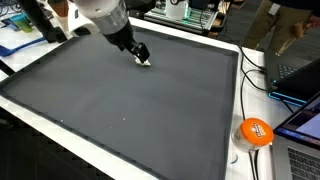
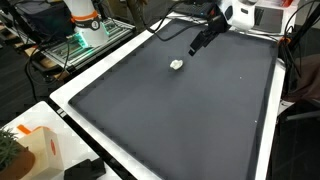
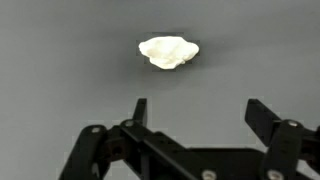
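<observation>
A small, crumpled white piece [image 3: 169, 51], perhaps cloth or paper, lies on the dark grey tabletop [image 3: 60, 90]. In exterior view 2 the same white piece [image 2: 177, 64] is on bare table, left of the gripper [image 2: 195, 50]. My gripper is open, its two black fingers wide apart with only table between them. The white piece sits beyond the fingertips in the wrist view, clear of both. From exterior view 1 the gripper [image 1: 139, 58] is low over the table, close beside the white piece [image 1: 144, 62] and partly covering it.
Most of the tabletop is empty. An orange-topped cup [image 1: 253, 134] stands off the table's right side, near laptops [image 1: 296, 82] and cables. In exterior view 2 cables [image 2: 295, 40] run near the arm at the back edge.
</observation>
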